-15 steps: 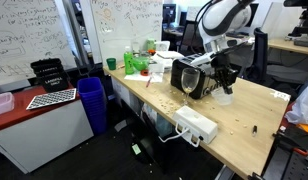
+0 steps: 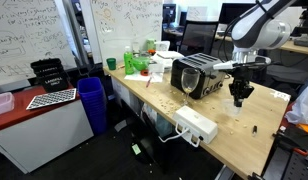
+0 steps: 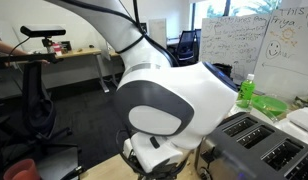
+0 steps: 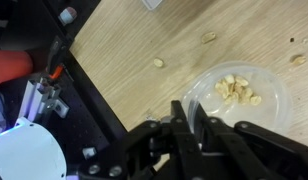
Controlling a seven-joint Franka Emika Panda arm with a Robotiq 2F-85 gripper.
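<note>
A clear bowl [image 4: 273,112] with several pale nut-like pieces [image 4: 237,91] in its bottom shows in the wrist view. My gripper is shut on the near left edge of this bowl. In exterior view 1 the gripper [image 2: 239,99] points down over the right part of the wooden table, the see-through bowl [image 2: 232,107] just below it. Whether the bowl touches the table is hard to tell. In exterior view 2 the white arm [image 3: 179,100] hides most of the bowl and fingers.
A toaster [image 2: 196,75] stands behind, with a wine glass [image 2: 190,78] in front of it. A white box-like device [image 2: 196,125] lies at the table's front edge. Loose pieces [image 4: 159,62] dot the wood. Bare tabletop [image 2: 219,145] lies in front of the bowl.
Over the last second the arm has come right and toward the front, away from the toaster, and the bowl has travelled with the gripper. Compared with about a second ago, the arm has moved to the right in exterior view 1.
</note>
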